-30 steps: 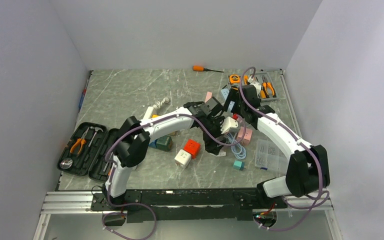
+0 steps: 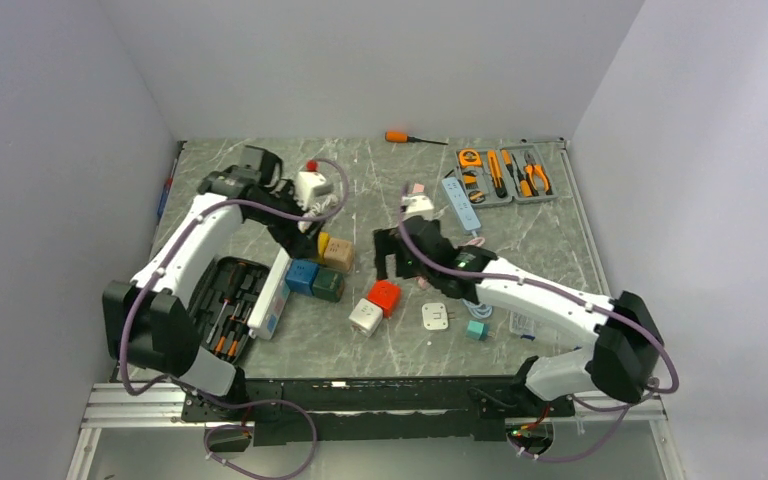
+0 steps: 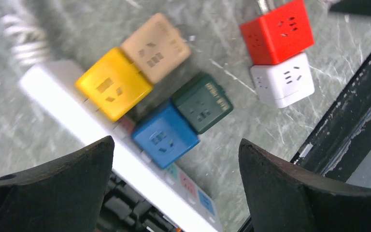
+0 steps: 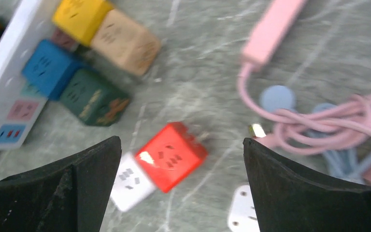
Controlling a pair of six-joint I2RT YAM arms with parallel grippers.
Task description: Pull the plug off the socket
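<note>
My left gripper (image 2: pixel 305 235) is open over the coloured socket cubes: yellow (image 3: pixel 113 84), tan (image 3: pixel 154 46), blue (image 3: pixel 165 135) and green (image 3: pixel 202 102), beside a long white power strip (image 3: pixel 63 101). My right gripper (image 2: pixel 395 255) is open above the middle, near a red cube (image 4: pixel 171 157) with a white cube (image 3: pixel 282 82) beside it. Below it in the right wrist view lie a pink strip (image 4: pixel 273 31) with a coiled pink cable (image 4: pixel 333 123) and blue cable. A white plug adapter (image 2: pixel 435 316) lies on the table. The right wrist view is blurred.
A toolbox (image 2: pixel 222 270) lies at the left, an open tool tray (image 2: pixel 510 200) at back right, a screwdriver (image 2: pixel 397 137) at the back, a light blue strip (image 2: pixel 460 205), a teal cube (image 2: pixel 477 330) and a clear box (image 2: pixel 522 325) at front right. The back-middle table is clear.
My left arm has swung from the middle back to the left. My right arm has moved from the back right toward the centre, lower in the top view.
</note>
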